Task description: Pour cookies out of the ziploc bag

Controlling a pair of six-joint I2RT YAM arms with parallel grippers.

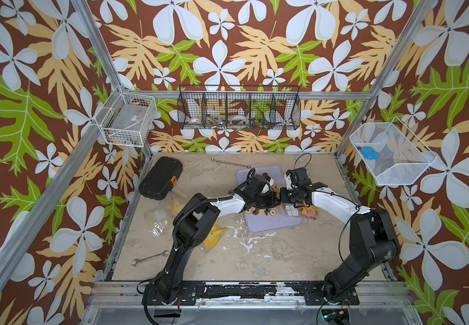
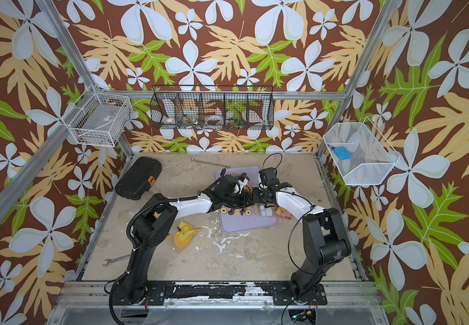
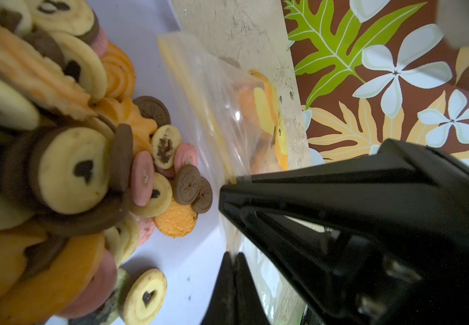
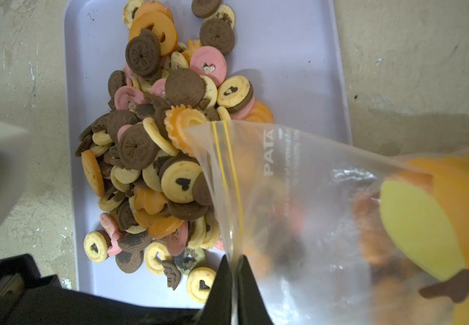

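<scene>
The clear ziploc bag [image 4: 310, 178], with a yellow zip strip and an orange printed end, lies over one side of the lavender tray [image 4: 299, 70]. Orange and pink cookies show blurrily through its plastic. A heap of loose cookies [image 4: 137, 146] in brown, cream, pink and orange fills the tray beside the bag's mouth. In the left wrist view, the left gripper is shut where the bag's plastic runs between its tips. The right gripper is likewise shut on the bag's zip edge. Both grippers meet close together over the tray, so the bag's mouth looks closed there.
A yellow item [image 1: 212, 236] and a wrench [image 1: 150, 258] lie on the left of the table. The black case [image 1: 160, 177] stands at the back left, and a metal rod [image 1: 230, 162] lies behind the tray. Bare table stretches in front of the tray.
</scene>
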